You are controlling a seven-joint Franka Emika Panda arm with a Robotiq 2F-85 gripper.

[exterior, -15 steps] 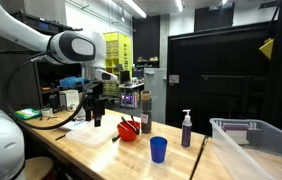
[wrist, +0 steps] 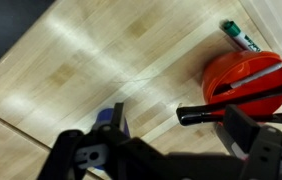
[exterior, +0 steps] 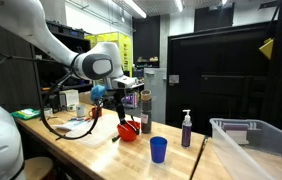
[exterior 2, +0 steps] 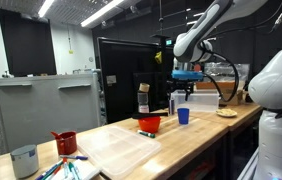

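Note:
A red bowl [exterior: 129, 133] sits on the wooden table with dark-handled utensils leaning in it. From above in the wrist view, the bowl [wrist: 219, 75] is at the right, a black handle [wrist: 193, 116] poking out over its rim. A green marker [wrist: 241, 36] lies against the bowl's edge. The blue cup [exterior: 158, 150] stands apart from the bowl, nearer the front; in the wrist view it is partly covered by one finger. My gripper is open above the table between bowl and cup, holding nothing.
A pump bottle [exterior: 186, 130] stands behind the cup, and a large clear bin [exterior: 251, 128] is at the right. In the second exterior view, a pale tray [exterior 2: 119, 152], a metal pot [exterior 2: 24, 158] and a red mug [exterior 2: 67, 144] occupy the table's other end.
The arm has swung to the right and reached forward, bringing my gripper over the area of the bowl and cup. The tabletop objects look unmoved.

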